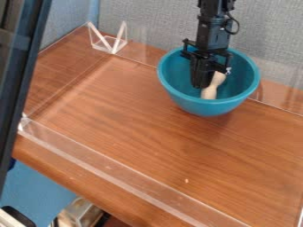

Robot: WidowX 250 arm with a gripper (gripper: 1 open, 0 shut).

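A teal bowl (182, 93) stands near the back right of the wooden table. Inside it lies a toy mushroom with a pale stem (213, 87), partly behind the gripper. My black gripper (204, 76) reaches down into the bowl from above, just left of and against or near that object; its fingertips are dark and small, and whether they are open or shut is hard to see.
The wooden table (142, 160) is bare across the front and left. A clear plastic corner bracket stands at the back left. A clear low barrier runs along the edges, with a grey wall behind.
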